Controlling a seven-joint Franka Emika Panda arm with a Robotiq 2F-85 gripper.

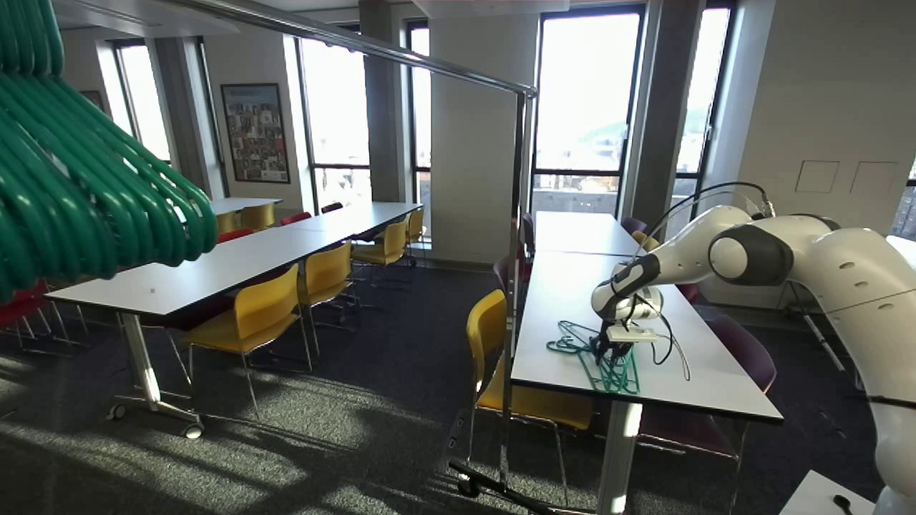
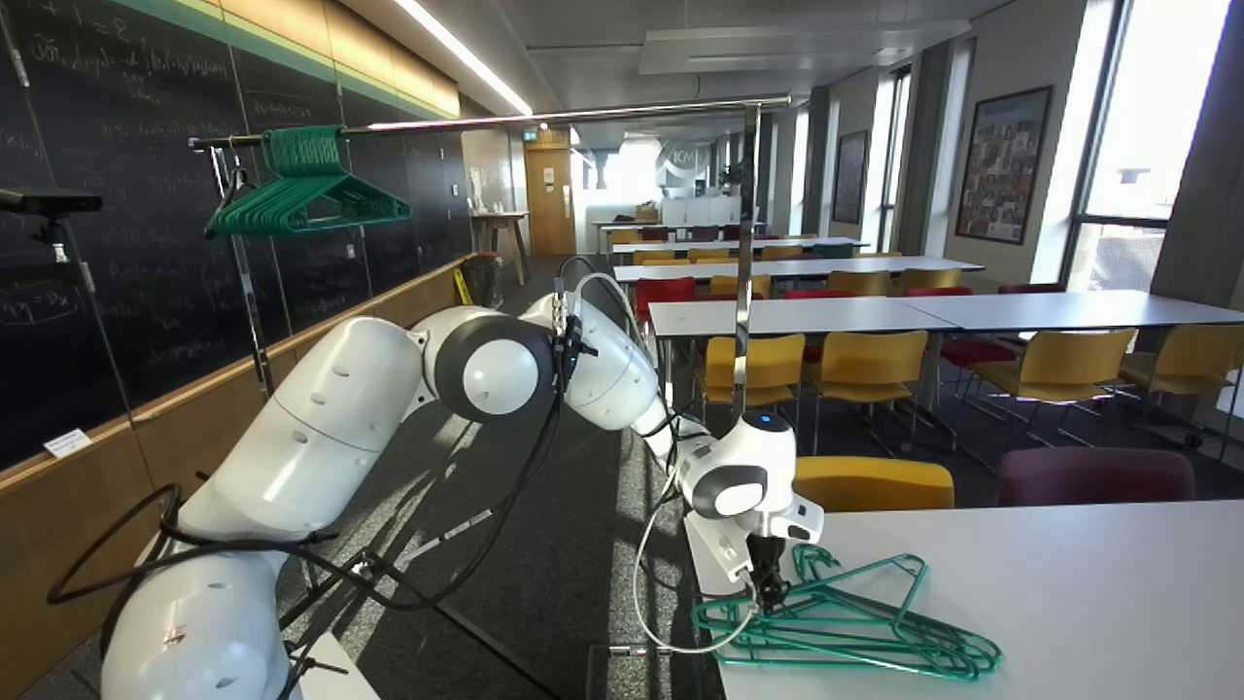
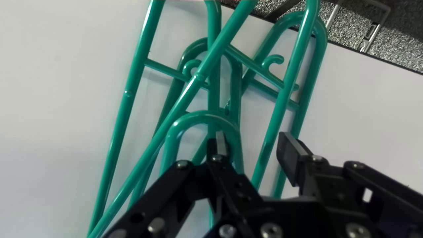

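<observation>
Several green plastic hangers (image 3: 134, 83) lie tangled in a loose pile on the white table (image 3: 59, 79). My gripper is over the pile, its black fingers apart. In the wrist view the left finger (image 3: 217, 148) covers part of one hanger's rounded end. Slanted green bars run through the gap, close to the right finger (image 3: 288, 152); whether they touch it is unclear. From outside, the gripper (image 1: 611, 343) points down at the hangers (image 1: 614, 378), and in the other exterior view the hangers (image 2: 910, 642) reach out to its right.
A metal rail (image 2: 560, 117) carries a row of green hangers (image 2: 309, 204) at one end. Its upright post (image 1: 519, 257) stands beside the table. A yellow chair (image 1: 486, 326) and a purple chair (image 1: 743, 352) flank the table. Behind the pile, the tabletop (image 1: 558, 283) is clear.
</observation>
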